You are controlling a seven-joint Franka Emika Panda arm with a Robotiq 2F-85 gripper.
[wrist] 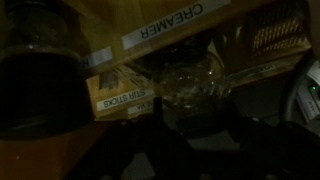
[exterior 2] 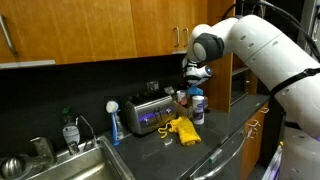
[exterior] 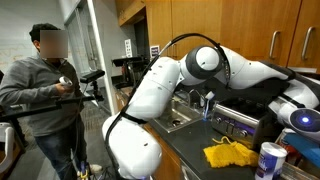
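Note:
My gripper is very dark in the wrist view, and how far its fingers stand apart cannot be made out. Just beyond its fingers is a shiny, see-through object (wrist: 190, 75); whether they touch it is unclear. It lies by a wooden organizer (wrist: 165, 30) labelled CREAMER and STIR STICKS. A dark round container (wrist: 40, 90) fills the left of that view. In exterior view 1 the arm reaches down at the right end of the counter, its fingers hidden. In exterior view 2 the gripper (exterior 2: 187, 92) is small, above the organizer area behind the white canister (exterior 2: 197, 110).
A yellow cloth (exterior: 230, 153) lies crumpled on the dark counter (exterior: 190, 145), left of the white canister (exterior: 270, 160). The toaster (exterior 2: 150, 112) stands against the wall. Farther left is the sink (exterior 2: 75, 160). A person (exterior: 50, 90) stands at the far left.

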